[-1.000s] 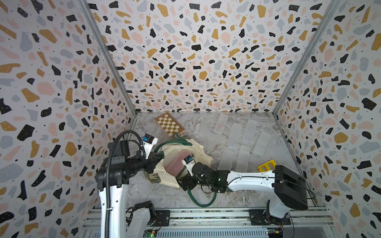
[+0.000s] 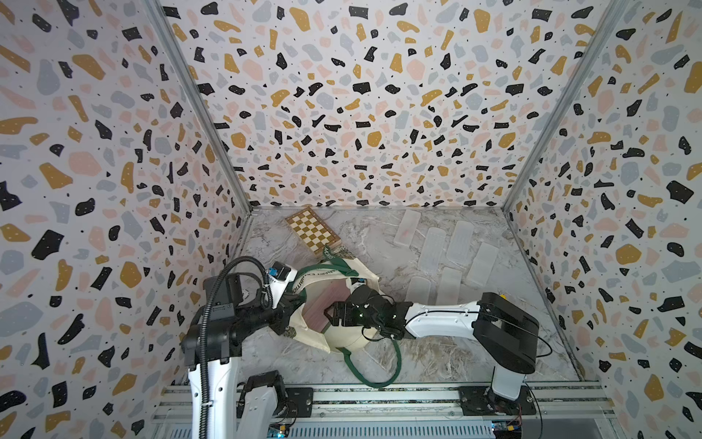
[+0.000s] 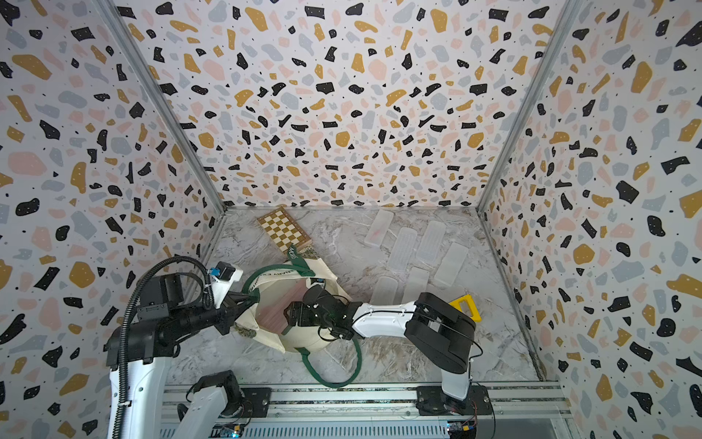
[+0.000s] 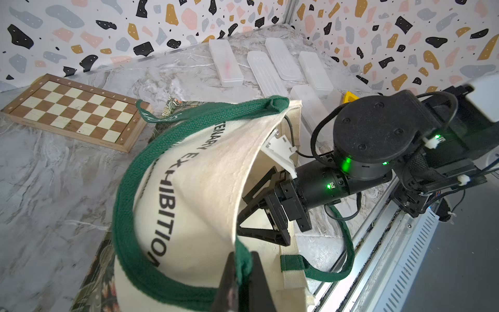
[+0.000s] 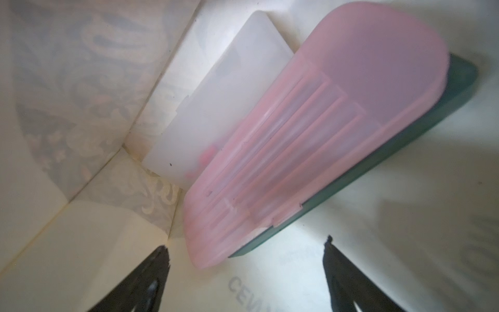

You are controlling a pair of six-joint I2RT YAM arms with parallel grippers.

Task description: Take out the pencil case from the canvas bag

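Observation:
A canvas bag (image 4: 192, 182) with green straps lies open on the marble table. My left gripper is shut at its left rim, on the green strap and edge. Inside, the right wrist view shows a pink pencil case (image 5: 296, 145) with a green base along one side, beside a translucent white case (image 5: 218, 93). My right gripper is reaching into the bag from the right, its fingers apart with nothing between them, near the pink case's lower end.
A chessboard (image 2: 313, 228) lies behind the bag. Several translucent cases (image 2: 460, 241) lie to the right, with a yellow object (image 3: 468, 307) at the right front. Side walls and a back wall enclose the table.
My right gripper has moved further into the bag, up and toward the back. The left arm has shifted slightly, with the bag's left rim moving along.

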